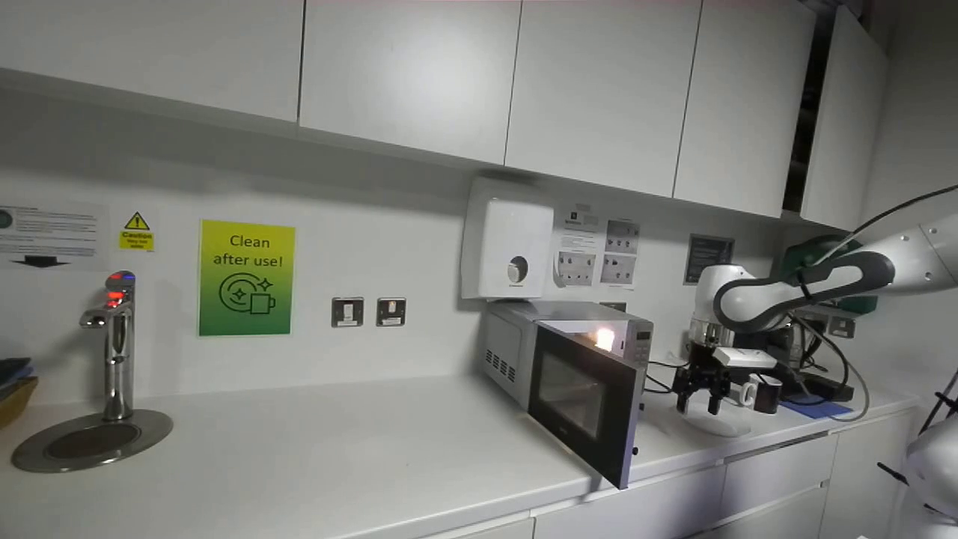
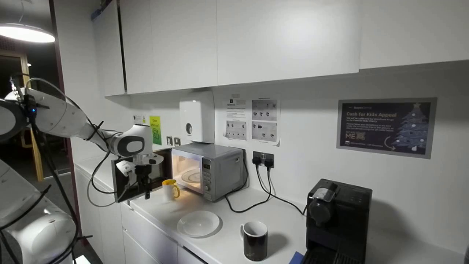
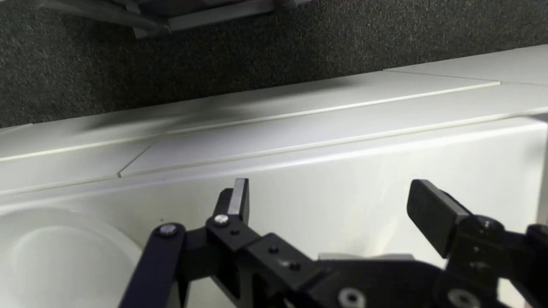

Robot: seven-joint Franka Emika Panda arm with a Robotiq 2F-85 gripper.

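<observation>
My gripper (image 1: 698,407) hangs fingers-down beside the microwave's swung-out door, above the counter near its front edge. In the wrist view its two fingers (image 3: 434,215) stand wide apart, with only bare counter showing in the gap. A white mug with a yellow inside and handle (image 2: 169,190) stands upright in front of the microwave (image 2: 215,165), to the right of the gripper in exterior view 2. The microwave's door (image 1: 584,395) is open and its inside is lit, with a glass turntable (image 2: 191,176) showing. A white plate (image 2: 198,223) lies empty on the counter.
A black mug (image 2: 255,242) stands past the plate, near a black coffee machine (image 2: 338,220). Cables (image 2: 253,209) run across the counter behind the plate. Left of the microwave, the counter (image 1: 314,449) is clear as far as the tap (image 1: 117,350).
</observation>
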